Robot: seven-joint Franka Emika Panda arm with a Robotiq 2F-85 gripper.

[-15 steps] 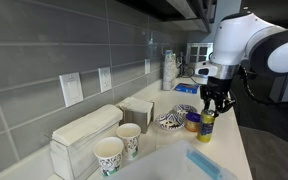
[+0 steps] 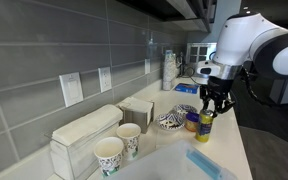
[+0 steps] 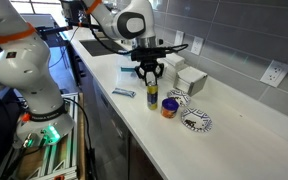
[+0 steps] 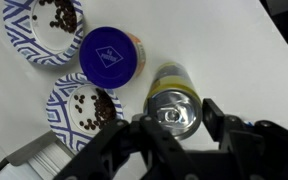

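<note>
A yellow can (image 2: 204, 130) with a metal top stands upright at the right part of the counter. My gripper (image 2: 218, 104) comes down from above and is shut on the upper end of this can. Seen from the wrist, the round silver top of the can (image 4: 173, 113) sits between dark fingers on either side. From the opposite side, the can (image 3: 152, 98) shows beneath the gripper (image 3: 152, 77). Its base rests on the counter.
A blue-lidded jar (image 4: 108, 57) stands close beside the can. Patterned bowls (image 4: 85, 112) with small brown bits lie near it. Paper cups (image 2: 109, 155), a white box (image 3: 190, 81) and a light-blue object (image 2: 204, 163) are around. The counter's front (image 3: 174, 145) is clear.
</note>
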